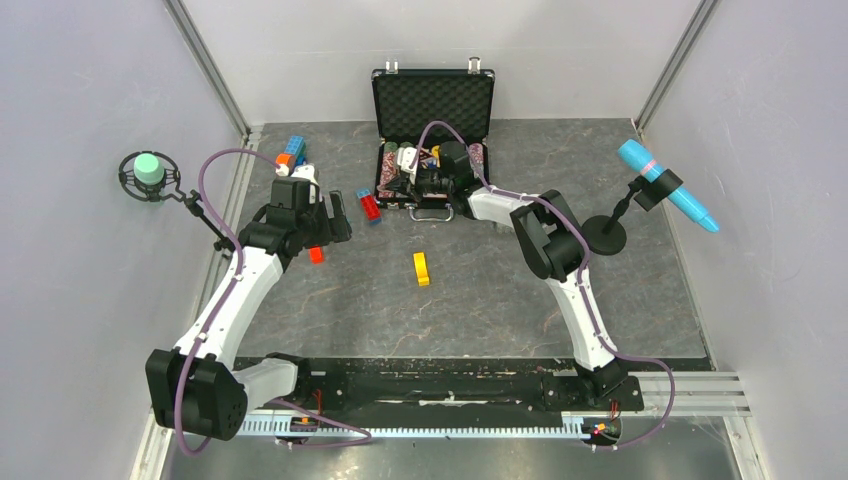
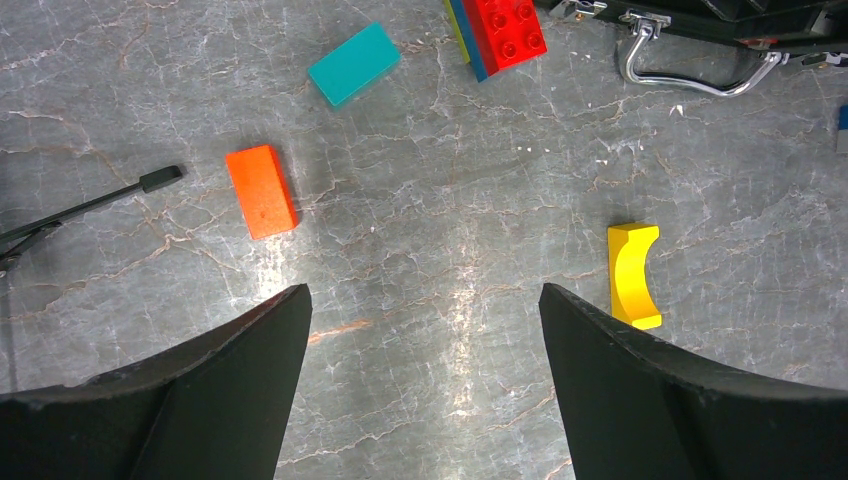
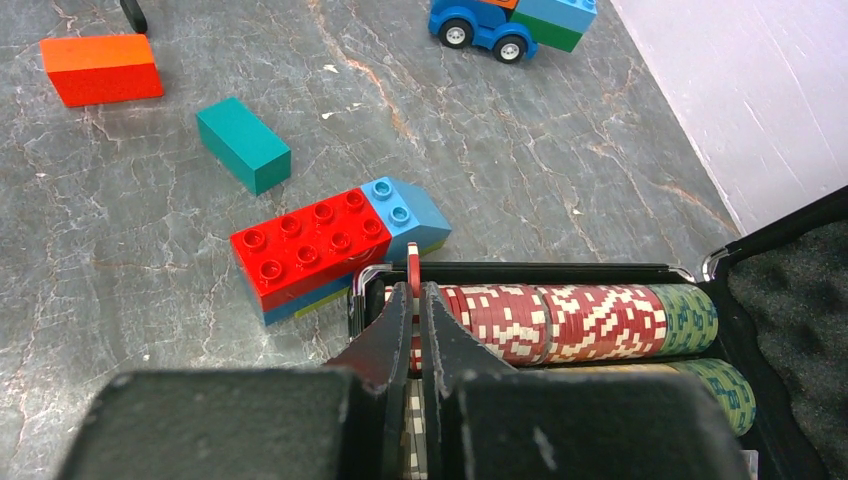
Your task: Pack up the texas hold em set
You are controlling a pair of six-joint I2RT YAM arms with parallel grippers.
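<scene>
The black case (image 1: 434, 106) stands open at the back centre, its foam-lined lid raised. Rows of red and green patterned poker chips (image 3: 603, 322) lie inside it. My right gripper is over the case's left front corner, fingertips shut on a thin red poker chip (image 3: 413, 262) that shows edge-on, upright. Part of the case's inside is hidden under that arm. To the left of the case, my left gripper (image 1: 341, 217) stays open above the table; bare tabletop shows between its fingers in the left wrist view.
Left of the case lie a red-and-blue brick (image 3: 312, 248), a teal block (image 3: 245, 145) and an orange block (image 2: 262, 191). A yellow curved block (image 1: 421, 268) sits in front. Farther back left is a toy car (image 3: 490, 30). The table's front middle is otherwise clear.
</scene>
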